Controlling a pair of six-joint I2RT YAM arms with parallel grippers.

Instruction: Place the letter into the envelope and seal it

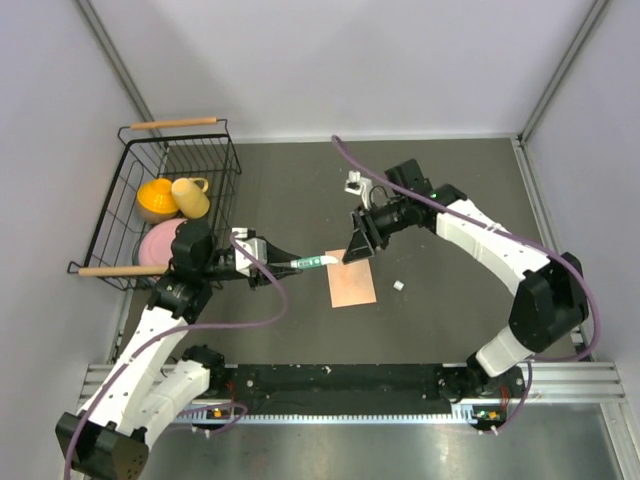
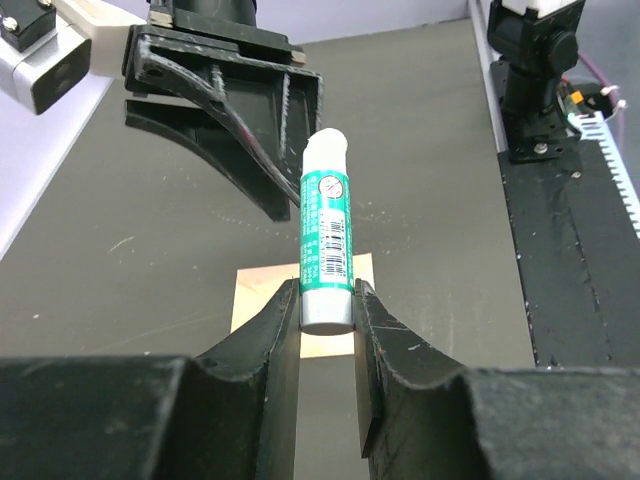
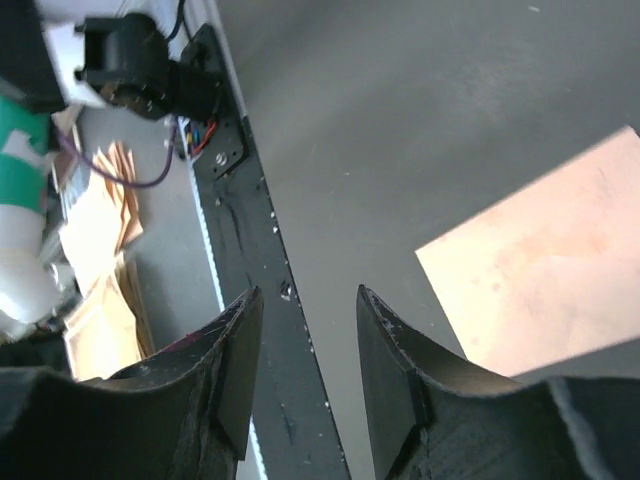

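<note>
A green glue stick (image 2: 325, 238) with a white end is held level by my left gripper (image 1: 288, 264), shut on it. My right gripper (image 1: 360, 245) is just beyond the stick's tip, above a pale peach paper (image 1: 352, 285) on the table; its fingertips are apart in the right wrist view, nothing between them. The glue stick shows at that view's left edge. Whether the paper is the envelope or the letter, I cannot tell.
A wire rack (image 1: 105, 240) with bowl, cup and pink plate stands at left. A small white block (image 1: 398, 285) lies right of the paper. More papers (image 3: 105, 300) lie beyond the table edge. The back of the table is clear.
</note>
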